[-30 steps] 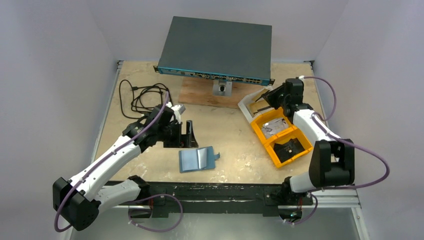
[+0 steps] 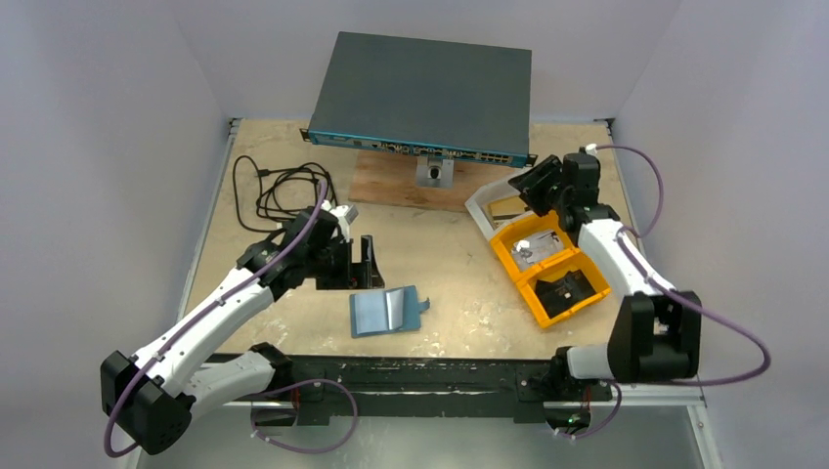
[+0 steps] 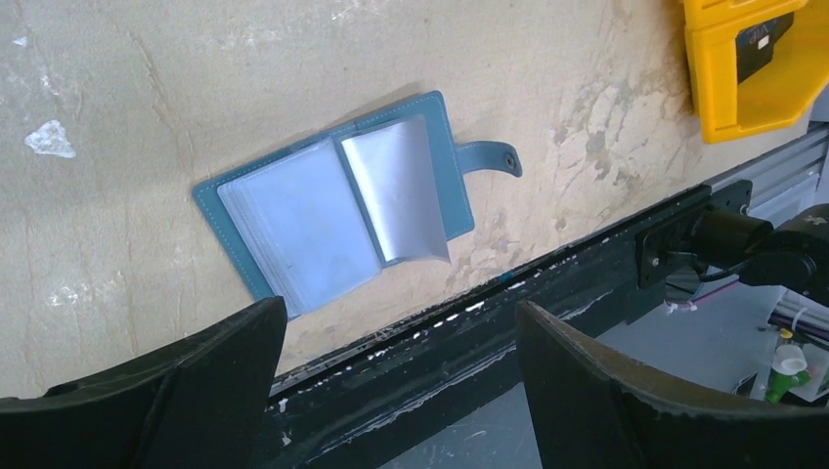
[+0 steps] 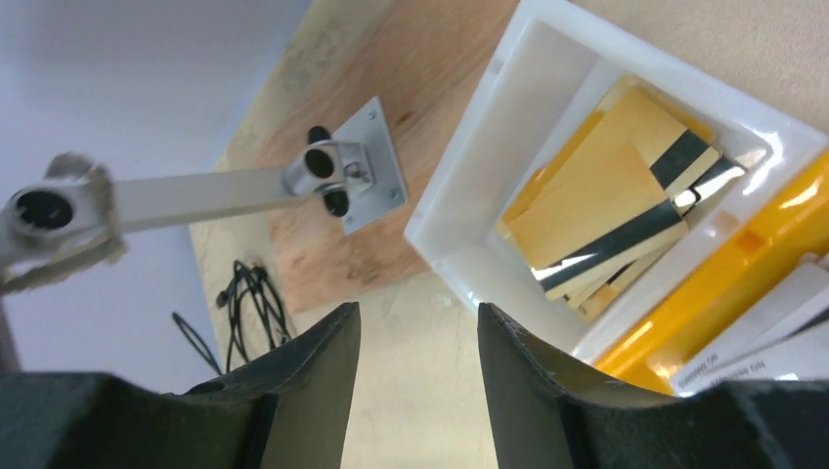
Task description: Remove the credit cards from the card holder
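The blue card holder lies spread flat at the table's front, its strap pointing right. Its pale clear sleeves show no card, and one leaf is lifted. Over it, my left gripper stands open and empty. Several gold credit cards with dark stripes lie loosely piled in the white bin at the right. My right gripper is above that bin's edge, its fingers parted with nothing between them. In the top view it hides part of the bin.
Joined to the white bin are two yellow bins, one with pale cards and one with dark items. A rack device overhangs the back. A black cable lies back left. The middle table is clear.
My right gripper has drawn back slightly to the right, and its fingers now look wider apart over the white bin. The left arm and the card holder have stayed put.
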